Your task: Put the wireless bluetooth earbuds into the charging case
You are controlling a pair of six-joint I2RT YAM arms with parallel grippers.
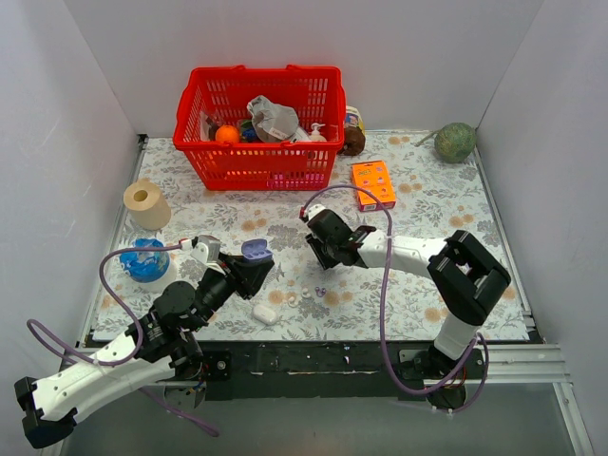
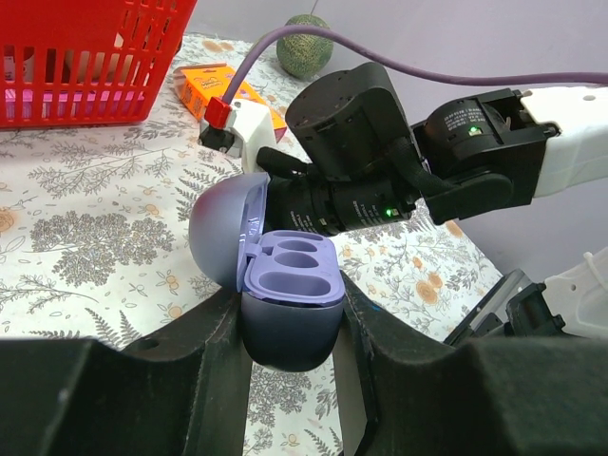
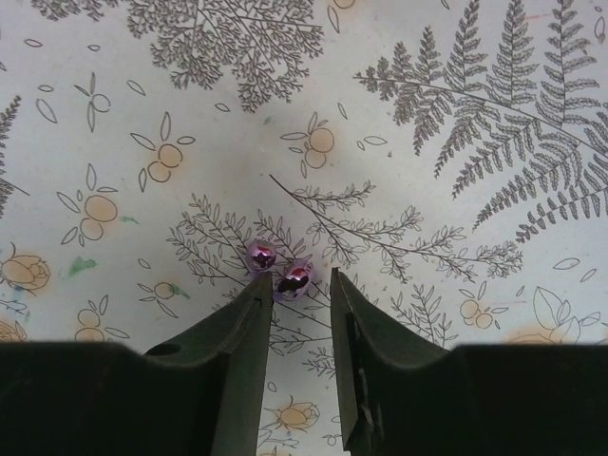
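Observation:
A purple-lilac charging case is gripped by my left gripper, its lid up and its oval slots empty. The case is held above the table at the front left. Two shiny purple earbuds lie close together on the patterned cloth: one earbud left of the other earbud. In the top view the earbuds sit just in front of my right gripper. That gripper is partly open, fingertips down, nothing between its fingers; in its wrist view, the tips appear either side of the right-hand earbud, apparently above the cloth.
A white block and a small pale disc lie near the front edge. Behind stand a red basket, an orange box, a paper roll and a blue-white item. The right side is clear except for a round green object at the back.

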